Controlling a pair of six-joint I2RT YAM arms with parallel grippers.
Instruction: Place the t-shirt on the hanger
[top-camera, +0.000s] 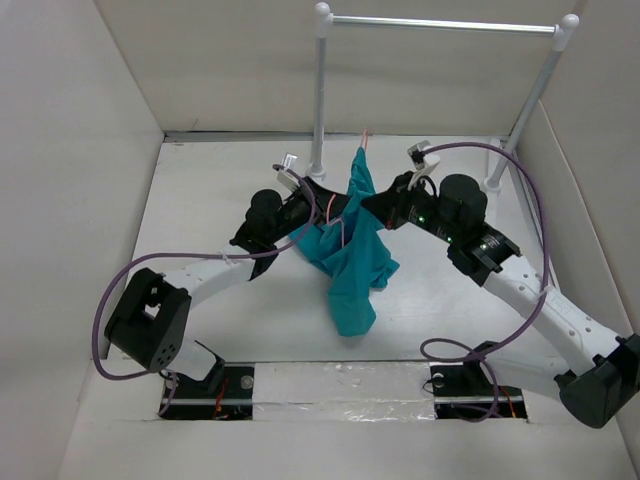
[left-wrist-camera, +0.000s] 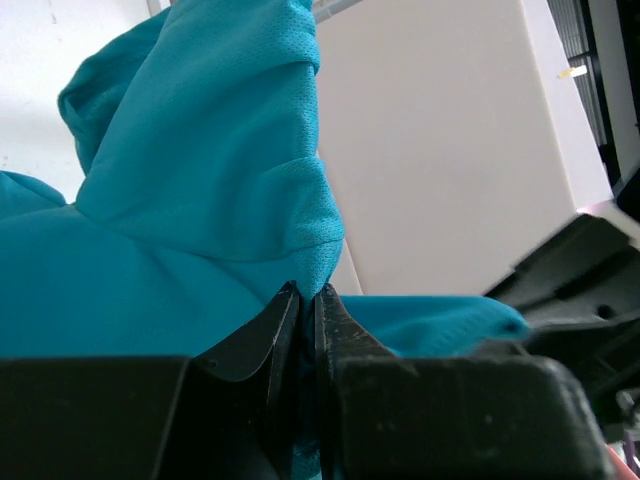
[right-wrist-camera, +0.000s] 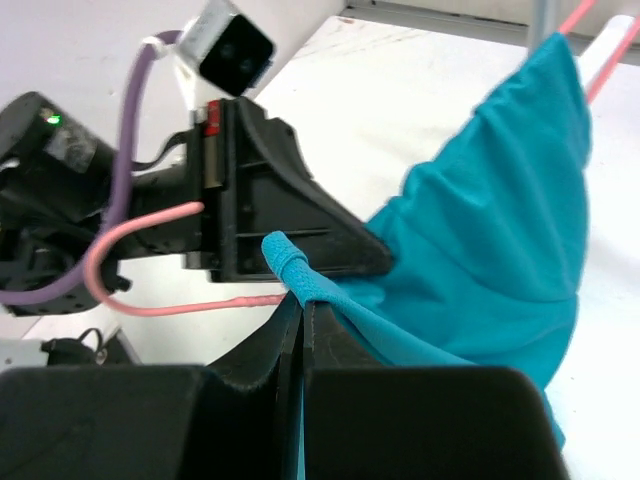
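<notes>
The teal t-shirt (top-camera: 350, 290) hangs bunched between both grippers in the top view, its upper part peaked. My left gripper is shut on the fabric, which fills the left wrist view. My right gripper is shut, with a teal hem at its fingertips in the right wrist view; beside it is the left gripper against the shirt. Pink hanger parts (top-camera: 365, 138) poke out above the shirt's peak and show as thin pink rods (right-wrist-camera: 140, 310) at the top right in the right wrist view. The rest of the hanger is hidden.
A white rail (top-camera: 440, 25) on two posts stands at the back, above and behind the shirt. Walls enclose the workspace on both sides. The floor is clear left and right of the shirt.
</notes>
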